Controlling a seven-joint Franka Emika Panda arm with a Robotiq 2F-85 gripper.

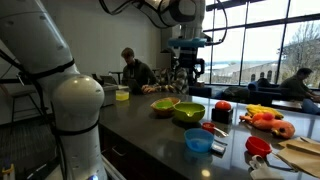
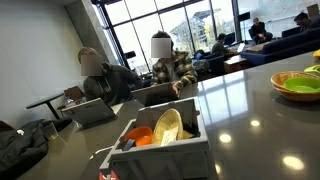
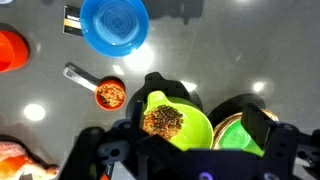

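My gripper [image 1: 188, 74] hangs well above the table, open and empty. In the wrist view a green bowl [image 3: 190, 128] lies below my gripper, with brown granules [image 3: 163, 122] in it; the gripper partly covers the bowl. Beside it is a measuring cup [image 3: 110, 95] holding small reddish bits, its handle pointing away. A blue bowl [image 3: 113, 24] appears empty near the top edge. To the right lies a woven basket [image 3: 236, 136] with a green bowl in it, partly hidden by the gripper.
In exterior view 1 a red cup [image 1: 258, 146], a wooden board [image 1: 300, 155] and orange gourds [image 1: 272, 123] occupy the right side. Exterior view 2 shows a grey bin [image 2: 160, 158] with an orange bowl and a basket inside. Several people sit behind the table.
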